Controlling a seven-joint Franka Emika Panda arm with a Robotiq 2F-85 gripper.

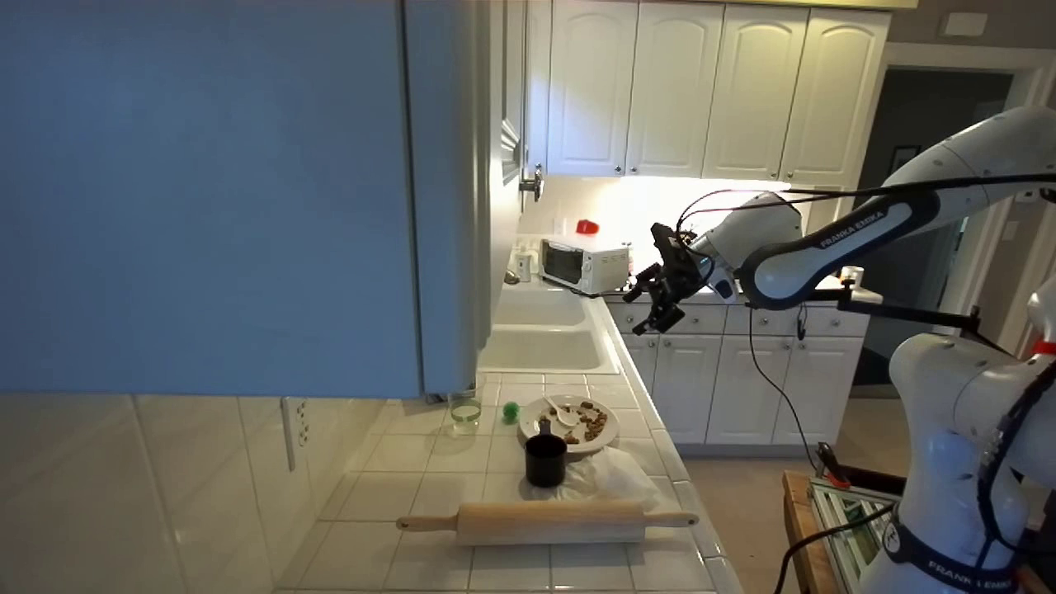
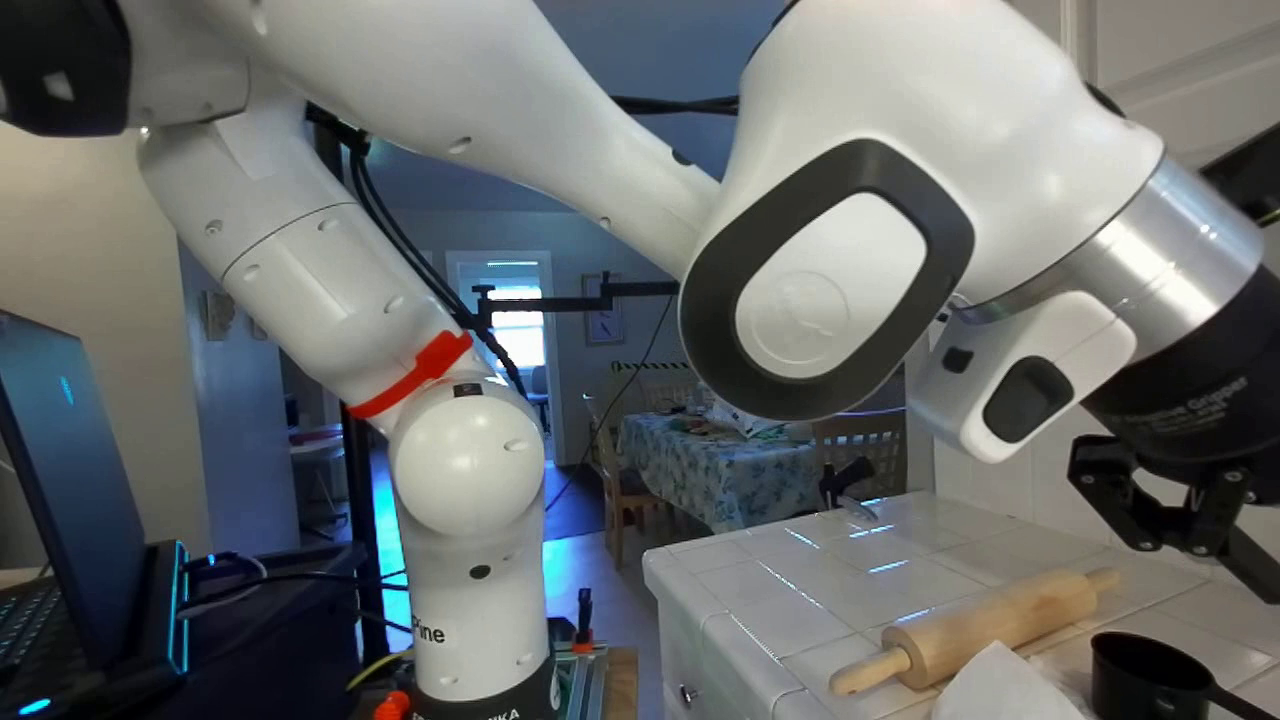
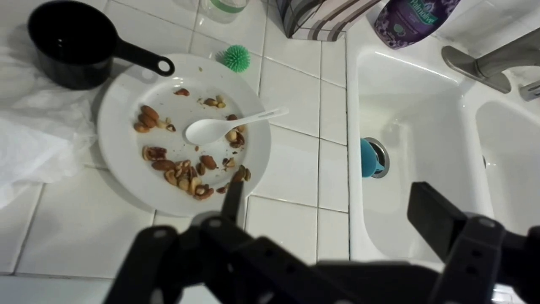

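Note:
My gripper stands open above the counter's front edge, its fingers spread wide with nothing between them. In exterior view 1 the gripper point(image 1: 643, 312) is raised well clear of the counter, near the sink. A white plate point(image 3: 114, 129) holds scattered nuts point(image 3: 184, 177) and a white plastic spoon point(image 3: 208, 131), whose handle crosses the rim. Beside the plate is a black measuring cup point(image 3: 76, 71), its handle reaching over the rim. A spiky green ball point(image 3: 236, 58) sits just behind the plate. The left finger's tip overlaps the plate's near edge in the wrist view.
A double white sink point(image 3: 405, 202) lies to the plate's right, with a teal item point(image 3: 368, 158) at its drain. A purple soap bottle point(image 3: 410, 20) and faucet stand behind it. Crumpled white plastic point(image 3: 40, 131) and a rolling pin point(image 1: 549, 521) occupy the counter's other end.

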